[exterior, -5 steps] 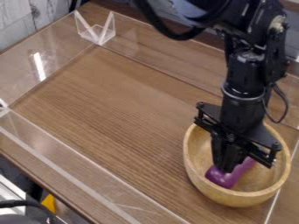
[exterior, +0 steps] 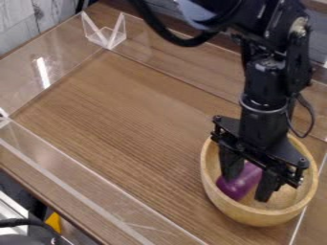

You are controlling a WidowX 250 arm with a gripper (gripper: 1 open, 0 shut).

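A black robot arm reaches down from the top right to a light wooden bowl (exterior: 255, 213) at the lower right. Its gripper (exterior: 261, 168) stands open inside the bowl, fingers pointing down. A purple object (exterior: 238, 182) lies in the bowl at the left, by the left finger and partly hidden by the gripper; its exact shape is unclear.
The wooden table (exterior: 102, 124) is largely clear to the left of the bowl. A clear plastic holder (exterior: 102, 31) stands at the back left. Dark cables (exterior: 23, 226) lie at the bottom left corner.
The gripper has opened in the bowl. The purple object now shows further to the left and higher in the bowl than a second ago.
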